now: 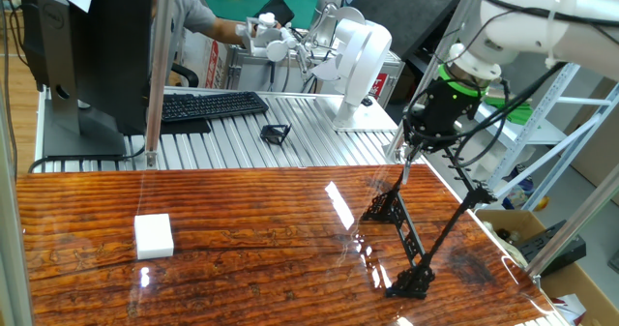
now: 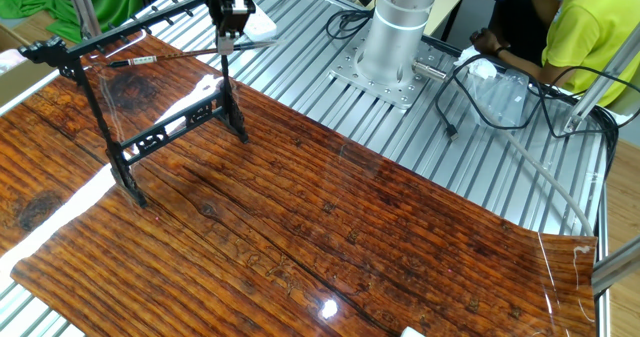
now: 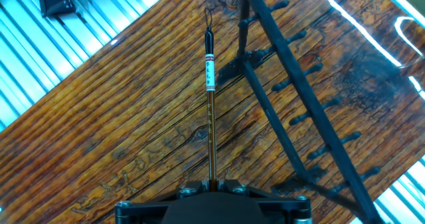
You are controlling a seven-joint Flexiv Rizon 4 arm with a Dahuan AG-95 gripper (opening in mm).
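Observation:
A brown brush (image 3: 211, 127) with a white label and a dark cord loop at its end runs straight out from my gripper in the wrist view. The fingers are shut on its shaft. Beside it stands a black rack (image 3: 302, 84) with a row of pegs along its top bar. In exterior view 2 the brush (image 2: 180, 55) lies nearly level, its loop end near one upright of the rack (image 2: 100, 127). My gripper (image 2: 228, 39) is at the rack's other end there. Whether the loop touches any peg I cannot tell.
A white block (image 1: 154, 236) rests on the glossy wooden board (image 1: 251, 210), far from the rack. Most of the board is bare. Beyond its edge, a small black holder (image 1: 275, 133) and a keyboard (image 1: 213, 106) sit on the ribbed metal table.

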